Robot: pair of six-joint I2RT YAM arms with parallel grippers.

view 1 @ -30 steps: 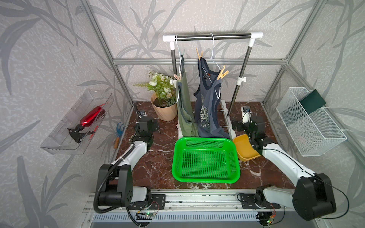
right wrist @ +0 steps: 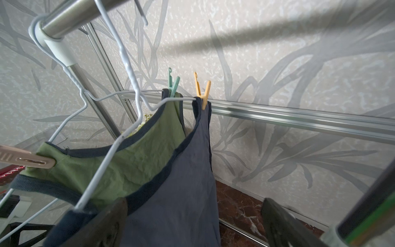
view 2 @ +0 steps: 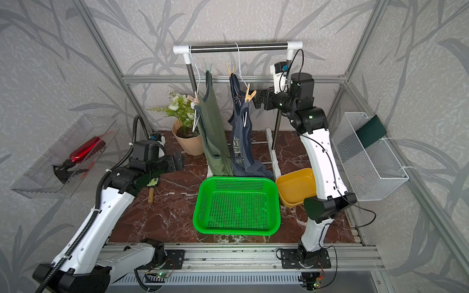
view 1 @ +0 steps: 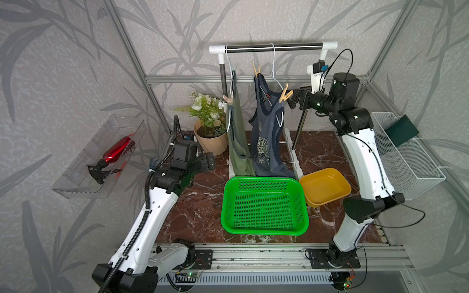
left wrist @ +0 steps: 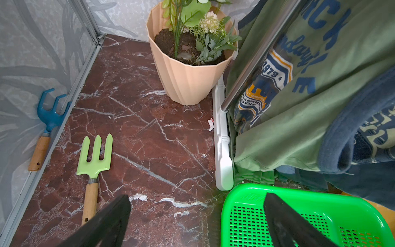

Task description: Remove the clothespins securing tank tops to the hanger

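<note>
A grey-blue tank top (view 1: 266, 127) and a green one (view 2: 212, 129) hang on white wire hangers from a metal rack. The grey-blue top carries an orange clothespin (view 1: 285, 93) at the near shoulder and a yellow clothespin (right wrist: 202, 90) at the far one. On the green top sit a pinkish clothespin (right wrist: 27, 157) and a teal clothespin (right wrist: 173, 82). My right gripper (view 1: 293, 97), open and empty, is just right of the orange clothespin, seemingly apart from it. Open and empty too, my left gripper hangs left of the green top, above the table.
A green basket (view 1: 264, 230) stands before the rack, an orange tray (view 1: 325, 187) to its right. The potted plant (left wrist: 181, 74) is beside the rack's left post. A green hand fork (left wrist: 95, 164) lies on the left of the table.
My right gripper has risen from near the orange tray to the height of the orange clothespin and moved left towards it. My left gripper has moved up, to the right and toward the front. Tops and clothespins look unmoved.
</note>
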